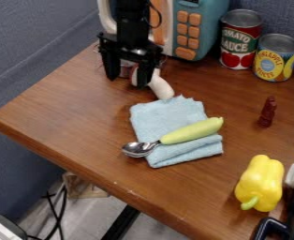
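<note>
My black gripper (pixel 127 64) is low at the back of the table, in front of the teal toy microwave (pixel 198 26). A white elongated object (pixel 158 86) slants down from between or behind its fingers, and part of a metal item behind the gripper is mostly hidden. Whether the fingers grip anything is unclear. A light blue folded cloth (pixel 162 119) lies in the middle, with a spoon (pixel 140 148) with a pale green handle (pixel 192 131) on it.
A tomato sauce can (pixel 240 42) and a yellow can (pixel 276 59) stand at the back right. A small red figure (pixel 267 112), a yellow pepper (pixel 258 181) and dark items at the edge occupy the right. The table's left part (pixel 62 117) is clear.
</note>
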